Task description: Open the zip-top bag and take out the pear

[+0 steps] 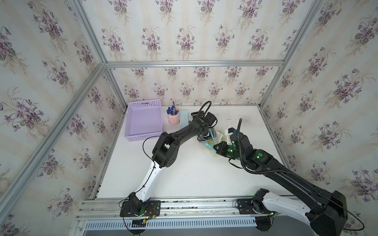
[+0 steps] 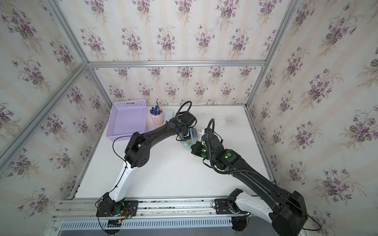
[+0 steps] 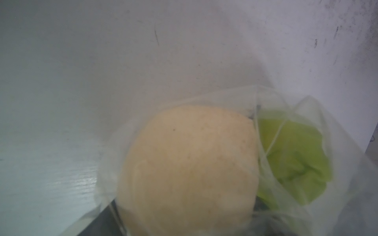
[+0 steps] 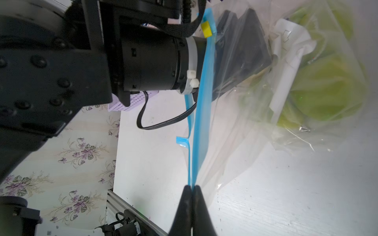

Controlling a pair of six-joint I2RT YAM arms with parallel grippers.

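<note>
The clear bag (image 2: 188,143) with blue zip strips lies under both arms. In the left wrist view a pale round pear (image 3: 185,165) fills the lower middle, beside a green item (image 3: 293,157), both behind clear plastic. My left gripper reaches inside the bag in the right wrist view; its fingertips are mostly hidden by the pear and plastic, so its opening is unclear. My right gripper is shut on the blue zip edge (image 4: 200,129) of the bag. Green items and a white piece lie at the bag's far side.
A lilac basket (image 1: 143,118) stands at the back left, beside a pink cup with pens (image 1: 173,119) and a pale blue block (image 1: 183,114). The front and right of the table are clear.
</note>
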